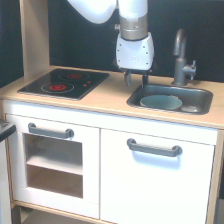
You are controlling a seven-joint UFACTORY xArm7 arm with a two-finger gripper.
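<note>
My gripper (136,80) points down over the counter, just by the back left corner of the dark sink (195,108). Its two dark fingers stand apart, and nothing shows between them. A round grey-green dish (160,102) lies in the sink, to the right of the gripper and apart from it. Whether the fingertips touch the counter or the sink rim cannot be made out.
A dark faucet (180,60) rises behind the sink, right of my gripper. The black cooktop (65,84) lies on the left, with bare wooden counter (108,92) between it and the sink. Below are two white cabinet fronts with dark handles.
</note>
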